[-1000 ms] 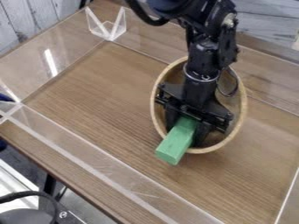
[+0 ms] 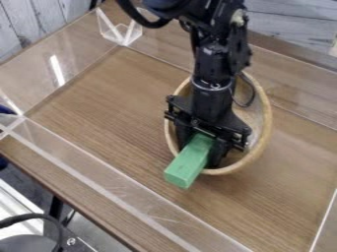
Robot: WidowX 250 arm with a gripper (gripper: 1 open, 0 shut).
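The black gripper point(image 2: 207, 131) reaches down into a pale tan round bowl point(image 2: 261, 108) on the wooden table point(image 2: 105, 118). It is shut on a green block point(image 2: 187, 165), which sticks out over the bowl's front rim toward the viewer. The fingertips and much of the bowl's inside are hidden behind the arm and the block.
Clear plastic strips point(image 2: 118, 192) run along the table's front and left edges. A small clear holder point(image 2: 121, 30) stands at the back left. A black cable or part lies at the lower left corner. Table space is bare left and right of the bowl.
The gripper, green block and bowl have shifted slightly to the left, and the arm stands a little more upright.
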